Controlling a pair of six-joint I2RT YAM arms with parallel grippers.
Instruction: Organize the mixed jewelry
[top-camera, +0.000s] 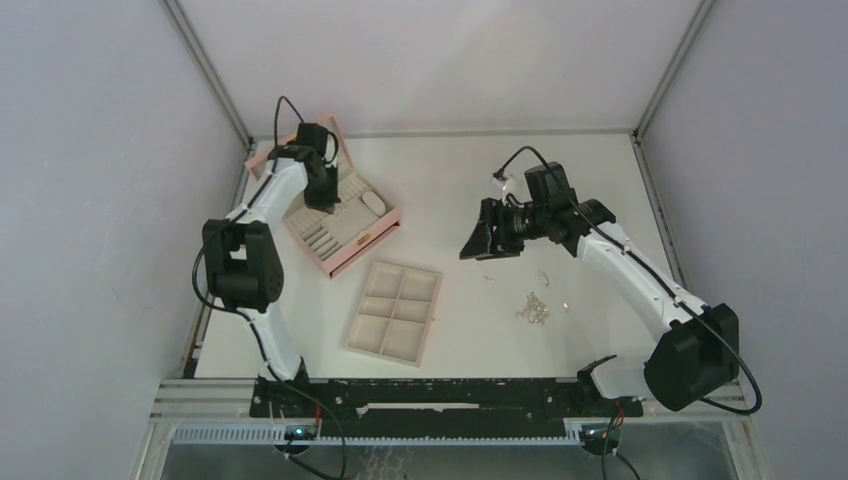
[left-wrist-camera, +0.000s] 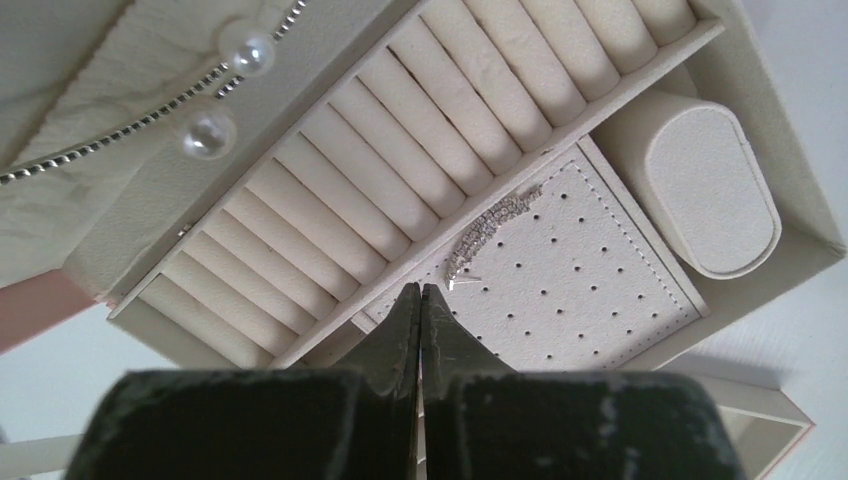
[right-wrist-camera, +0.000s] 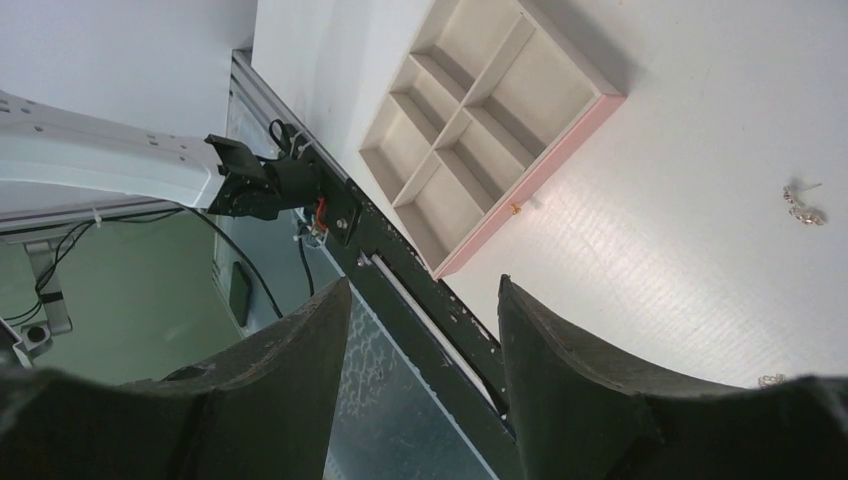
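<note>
A curved, sparkly earring (left-wrist-camera: 487, 233) with a thin pin lies on the perforated panel (left-wrist-camera: 560, 290) of the jewelry box (top-camera: 366, 241), along the edge of the ring rolls. My left gripper is shut with nothing between its fingers, and the earring is just beyond the tips. Over open table my right gripper stands open and empty. In the right wrist view another small earring (right-wrist-camera: 803, 206) lies on the table. A pile of mixed jewelry (top-camera: 533, 309) sits farther toward the front right in the top view.
An empty divided tray (top-camera: 394, 312) stands between the arms, with a small gold knob on its pink side. The box's lid (top-camera: 334, 130) is raised and a pearl necklace (left-wrist-camera: 206, 133) hangs there. The table's back middle is clear.
</note>
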